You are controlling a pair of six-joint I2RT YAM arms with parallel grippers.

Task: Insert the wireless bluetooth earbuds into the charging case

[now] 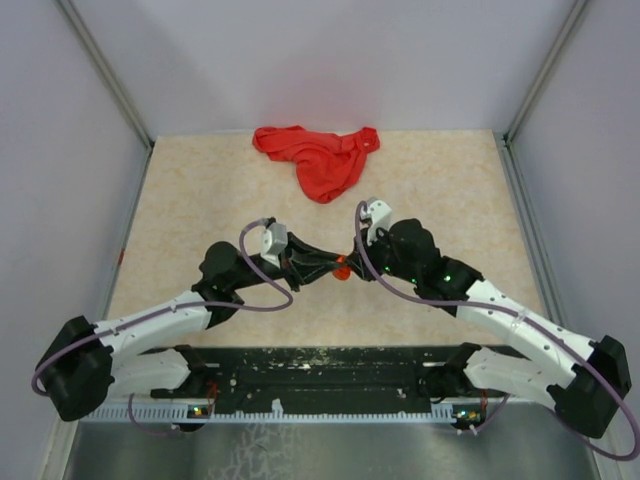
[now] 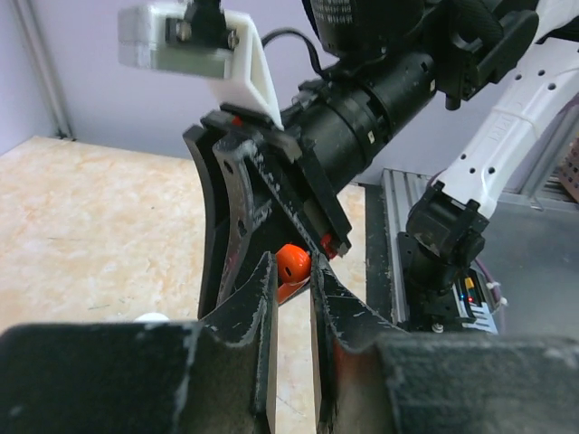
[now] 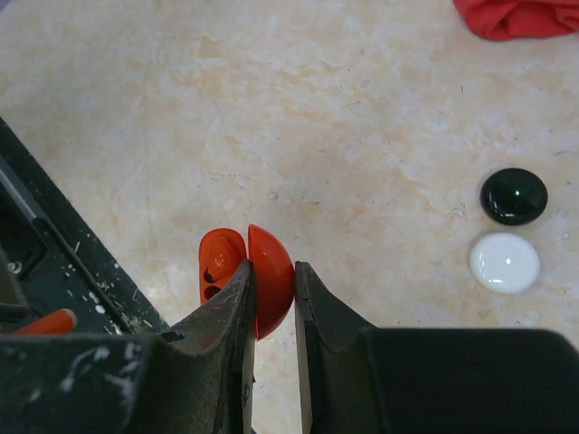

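Observation:
My right gripper is shut on the open red charging case (image 3: 222, 262), seen upright in the right wrist view. My left gripper faces it, a small red earbud (image 2: 293, 261) at its fingertips; the pads are close together, and in the top view the tips nearly meet the case. Whether the earbud touches the case is hidden. In the right wrist view a black round lid (image 3: 514, 196) and a white round piece (image 3: 504, 262) lie on the mat at right.
A red cloth (image 1: 320, 160) lies at the back centre. The rest of the mat (image 1: 190, 200) is mostly clear, with a dark strip along the front edge.

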